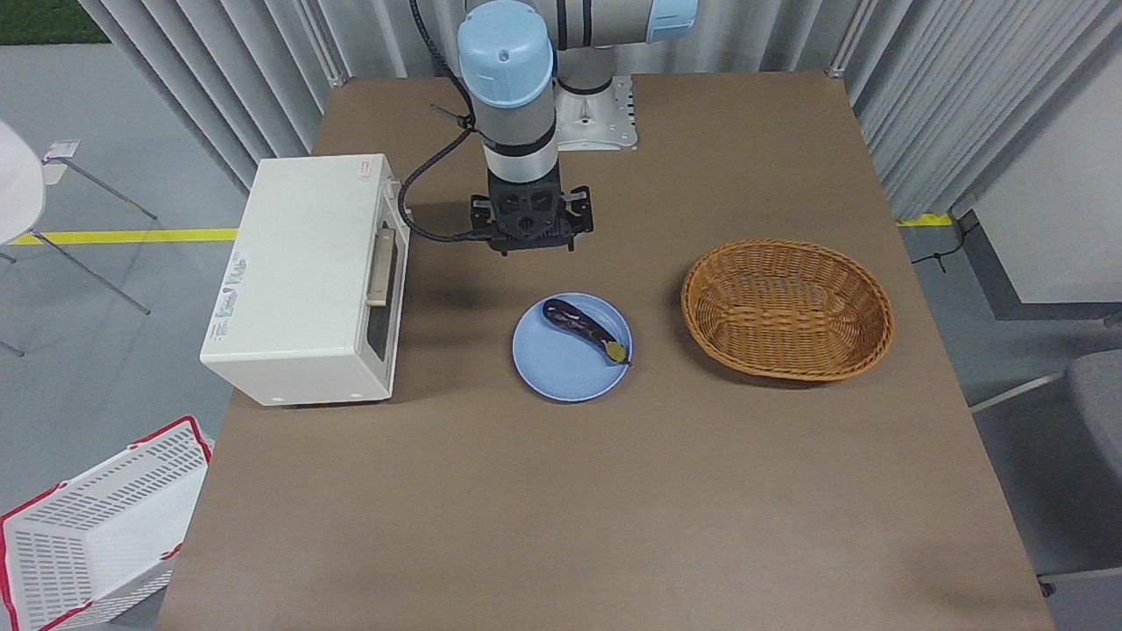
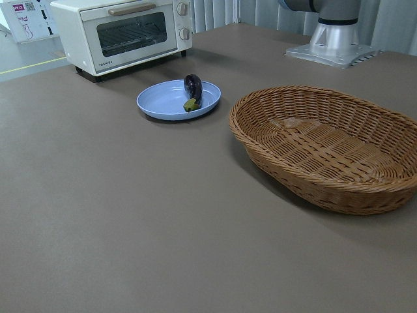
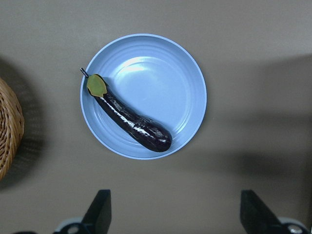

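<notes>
A dark purple eggplant (image 1: 576, 324) with a green stem end lies on a light blue plate (image 1: 552, 363) at mid-table; the left view shows the same eggplant (image 2: 193, 89) and plate (image 2: 159, 101). The gripper (image 1: 531, 231) hangs above and behind the plate. In the wrist view, its two dark fingers stand wide apart at the bottom edge, open with nothing between them, below the plate (image 3: 161, 83) and eggplant (image 3: 131, 119).
A white toaster oven (image 1: 289, 284) with its door closed stands left of the plate. An empty wicker basket (image 1: 785, 310) sits to the right. The front half of the table (image 1: 600, 505) is clear.
</notes>
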